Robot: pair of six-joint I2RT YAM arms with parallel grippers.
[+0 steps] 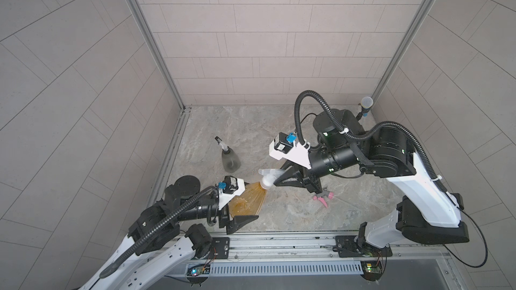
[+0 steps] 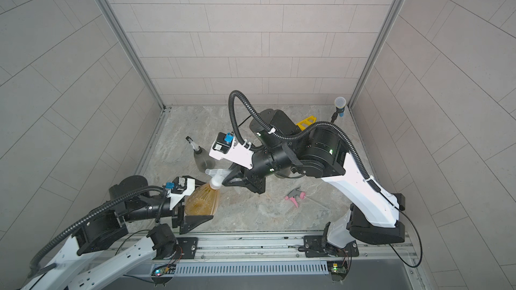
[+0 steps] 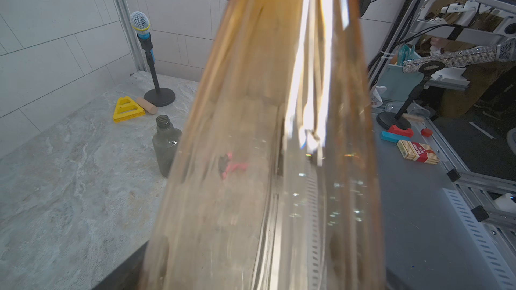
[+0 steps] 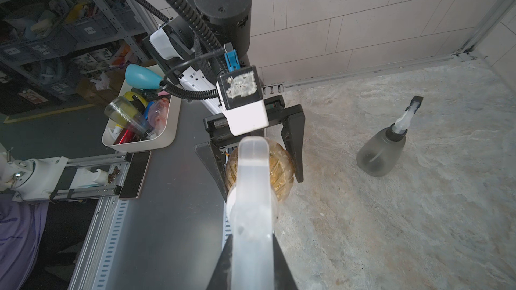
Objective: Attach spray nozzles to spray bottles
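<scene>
An amber bottle [image 1: 247,201] fills much of the left wrist view. My left gripper [image 1: 243,204] has its fingers spread around it; in the right wrist view it stands open around the bottle. A white translucent spray nozzle [image 4: 251,193] is on or at the bottle's neck, with my right gripper [image 1: 285,178] shut on it; whether it is seated is unclear. A grey bottle with a nozzle [image 1: 230,158] stands at the left. A grey bottle without a nozzle [image 3: 165,145] is in the left wrist view. A pink-and-grey nozzle [image 2: 295,197] lies on the table.
A microphone on a stand [image 2: 338,108] and a yellow triangular piece [image 3: 126,108] are at the back right. A white bin of clutter [image 4: 158,139] is beyond the left arm.
</scene>
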